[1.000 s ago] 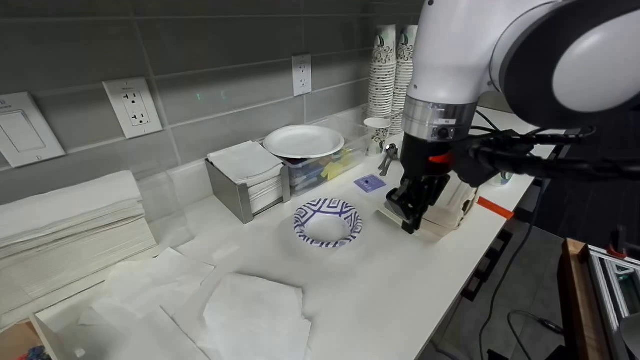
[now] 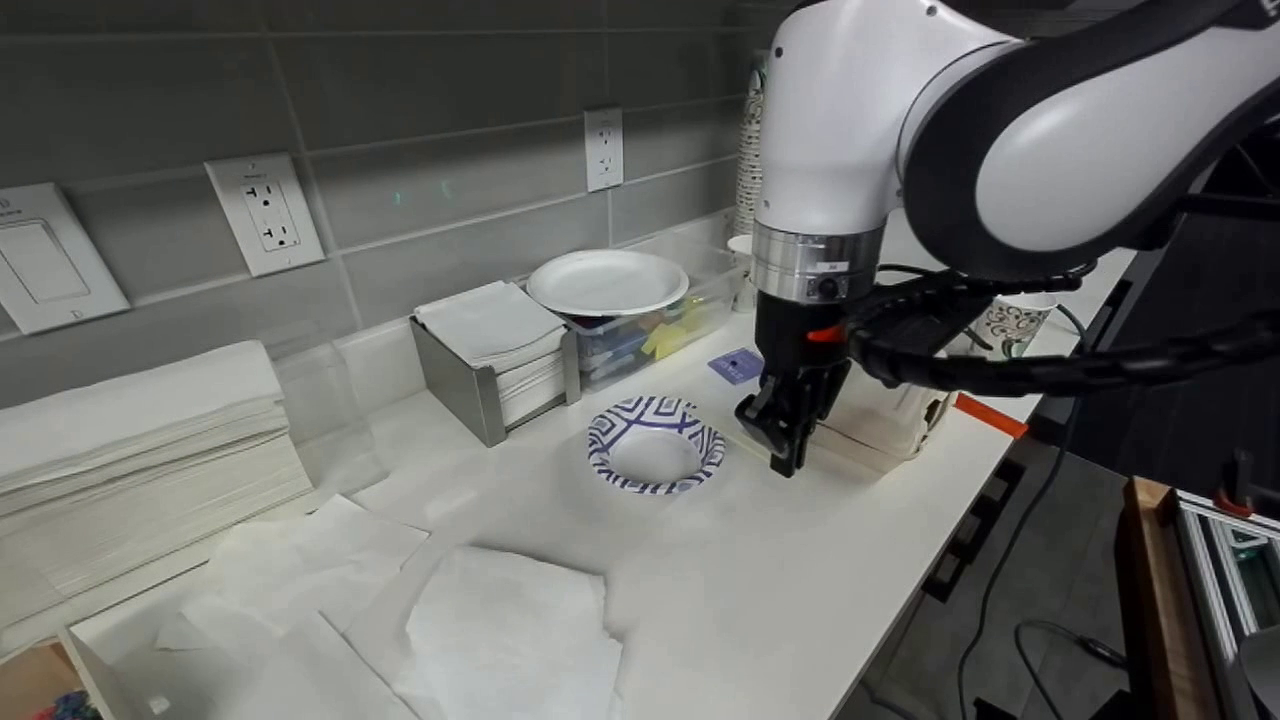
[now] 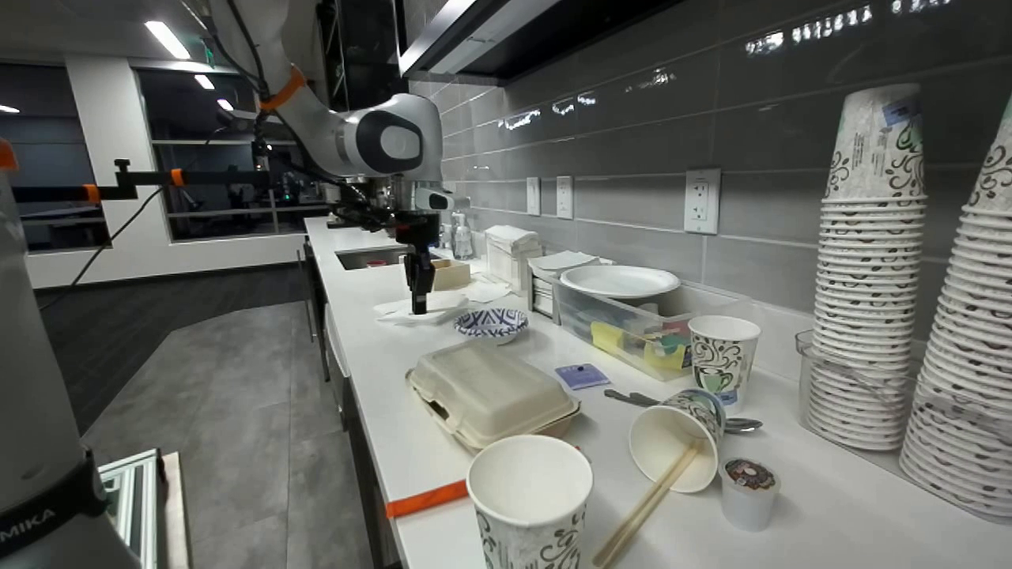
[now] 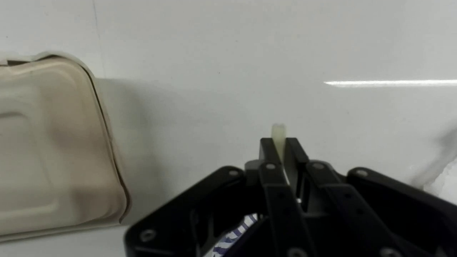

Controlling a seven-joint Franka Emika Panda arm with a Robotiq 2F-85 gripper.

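Note:
My gripper [image 2: 786,463] hangs over the counter between the patterned bowl and the takeout container, with its fingers pointing down. In the wrist view its fingers are closed together on a narrow pale piece [image 4: 279,136], whose rounded end sticks out past the tips. What the piece is cannot be told. The blue-and-white paper bowl [image 2: 655,458] sits upright on the counter, left of the gripper in exterior view 1. Only a bit of its striped rim [image 4: 240,231] shows below the fingers in the wrist view. A closed beige takeout container [image 3: 493,389] lies on the other side.
White paper sheets [image 2: 516,636] cover the near left counter. Along the wall stand a napkin holder [image 2: 492,396] and a clear bin [image 3: 617,327] topped by plates. Paper cups [image 3: 531,484], cutlery and cup stacks [image 3: 868,284] crowd the far end. Counter in front of the gripper and bowl is bare.
In exterior view 1 the arm and gripper have shifted left, closer to the patterned bowl. The arm now covers much of the cup stacks. The bowl has stayed put.

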